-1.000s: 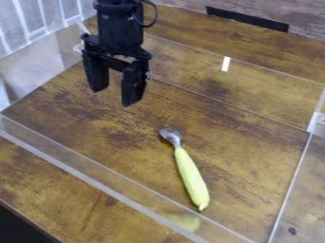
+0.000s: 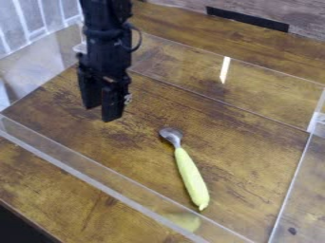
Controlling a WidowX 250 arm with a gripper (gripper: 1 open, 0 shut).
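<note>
The black robot arm hangs down into the upper left of the camera view, with its gripper (image 2: 102, 104) low over the wooden floor of the clear-walled enclosure. The fingers are dark and seen side-on, so their opening is hard to judge. A spoon (image 2: 188, 171) with a pale yellow-green handle and a metal head lies to the lower right of the gripper, apart from it, head toward the arm. A small light item behind the fingers is too small to identify.
Clear walls (image 2: 299, 190) border the wooden floor (image 2: 254, 123) on several sides. The floor right of and behind the spoon is clear.
The gripper has turned and moved slightly down and left, its fingers now reaching lower toward the floor. The spoon has not moved.
</note>
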